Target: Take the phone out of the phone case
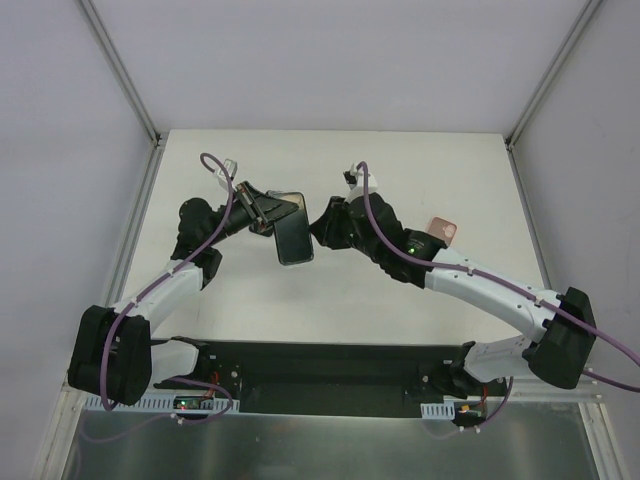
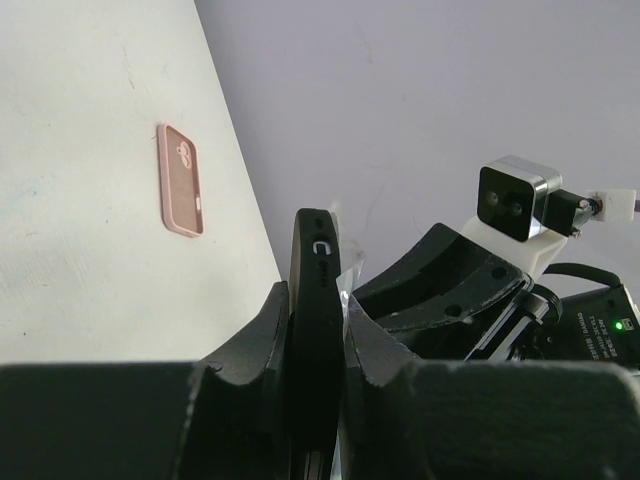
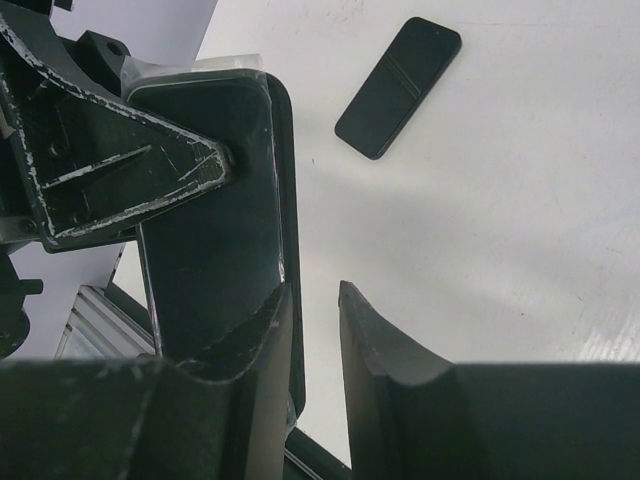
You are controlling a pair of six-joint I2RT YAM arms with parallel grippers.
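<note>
A black phone in a clear case [image 1: 294, 240] is held upright by my left gripper [image 1: 273, 210], which is shut on its upper end; in the right wrist view the phone [image 3: 220, 260] shows a thin clear rim, with more clear plastic above its top edge. In the left wrist view it stands edge-on between the fingers. My right gripper [image 1: 325, 225] is part open just to the right of the phone's side. In the right wrist view one finger overlaps the phone's edge and the other [image 3: 370, 350] is over bare table. Whether either touches it I cannot tell.
A pink case [image 1: 441, 230] lies at the right of the table, seen also in the left wrist view [image 2: 180, 180]. A dark phone [image 3: 398, 87] lies on the table to the left of the held one. The back and front of the white table are mostly clear.
</note>
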